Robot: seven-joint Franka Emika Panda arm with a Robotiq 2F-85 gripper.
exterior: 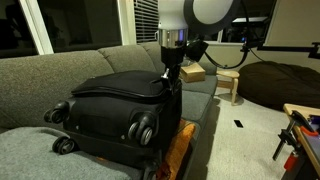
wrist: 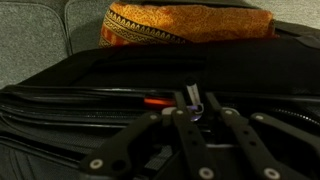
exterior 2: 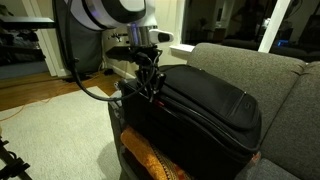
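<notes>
A black soft-sided suitcase (exterior: 120, 112) lies on the grey sofa, its wheels (exterior: 145, 127) facing exterior view 1. At its upper edge, on the side by the sofa's front, is my gripper (exterior: 169, 77), pointing down. The wrist view has the gripper low over the zipper track (wrist: 85, 98). Its fingers are closed on a small silvery piece (wrist: 194, 101), which looks like a zipper pull. Just left of that shows a red strip (wrist: 160, 101). Exactly how the fingers hold the piece is too dark to tell.
An orange patterned cloth (exterior 2: 150, 156) lies beside and below the suitcase. A cardboard box (exterior: 190, 73) sits farther along the sofa (exterior: 40, 85). To the right are a wooden stool (exterior: 228, 75), a table (exterior: 304, 128) and open carpet (exterior: 240, 145).
</notes>
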